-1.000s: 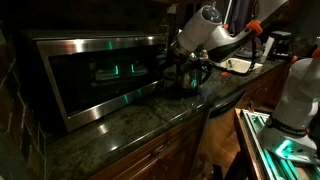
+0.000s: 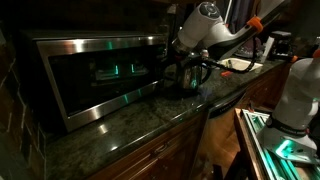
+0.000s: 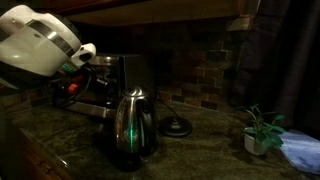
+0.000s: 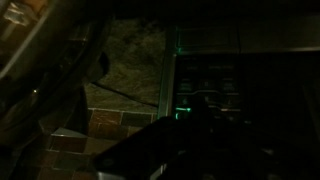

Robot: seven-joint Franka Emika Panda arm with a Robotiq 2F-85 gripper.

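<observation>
My white arm (image 2: 200,27) reaches over the counter beside the microwave (image 2: 100,78), which has a steel frame and a dark front. Low in the wrist view, my gripper is a dark shape before the microwave's control panel with its green lights. It looks shut, and nothing shows between its fingers, though the view is very dim. A shiny steel kettle (image 3: 135,125) stands upright on the counter in the second exterior view. In that view the arm is at the upper left, apart from the kettle.
Behind the kettle lies a round black base (image 3: 175,127). A potted plant (image 3: 262,132) and a pale blue cloth (image 3: 300,150) are at the right. A sink (image 2: 237,63) lies farther back.
Over the last second my arm has risen slightly beside the microwave. The microwave and counter look the same.
</observation>
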